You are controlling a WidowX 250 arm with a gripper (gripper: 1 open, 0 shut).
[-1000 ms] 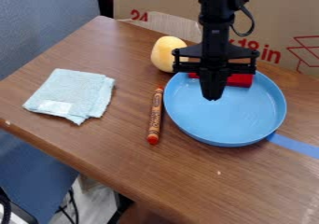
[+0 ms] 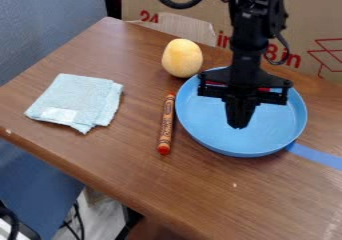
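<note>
The black gripper (image 2: 241,109) is low over a blue plate (image 2: 214,136), its fingers pointing down; whether it is open or shut I cannot tell. A red object behind it on the plate is mostly hidden by the gripper. An orange-red stick (image 2: 167,126) lies left of the plate. A yellow rounded object (image 2: 182,57) stands behind it, and a folded light-blue cloth (image 2: 74,101) lies at the left.
A cardboard box (image 2: 307,29) forms the back. The wooden table's near part (image 2: 160,194) is clear, and its left edge drops away to a blue surface. Blue tape (image 2: 321,158) runs off to the right.
The gripper has moved down and toward the near side over the plate, covering more of the red object. The other things have not visibly moved.
</note>
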